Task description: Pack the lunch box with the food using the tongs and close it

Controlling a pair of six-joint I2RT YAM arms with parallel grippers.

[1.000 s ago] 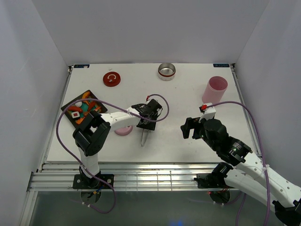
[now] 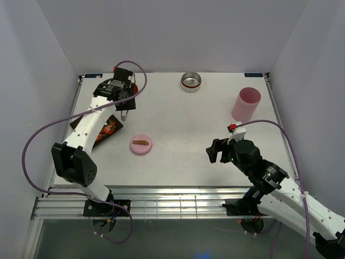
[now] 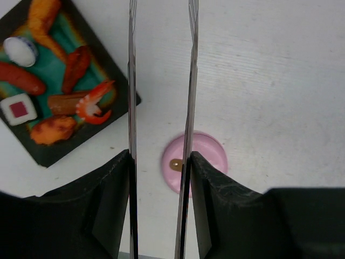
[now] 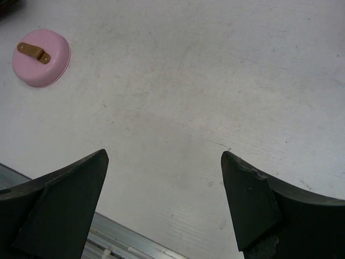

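My left gripper [image 2: 124, 110] hangs over the upper left of the table, its long metal tongs part open with nothing seen between them. Below it lie the dark tray [image 3: 124, 91] of toy food, with sausage [image 3: 19, 78], shrimp [image 3: 94, 105] and other pieces, and a pink lid [image 3: 210, 156] with a gold handle. A red lid [image 2: 135, 89] is mostly hidden behind the left arm. My right gripper [image 2: 218, 151] stands open and empty over the front right, the pink lid in its wrist view at the upper left.
A steel container [image 2: 191, 77] with a red band sits at the back centre. A pink cylindrical container [image 2: 246, 105] stands at the right. The middle and front right of the table are clear.
My left arm has risen from the table's middle and swung back and left, over the food tray and red lid. The right arm is essentially still.
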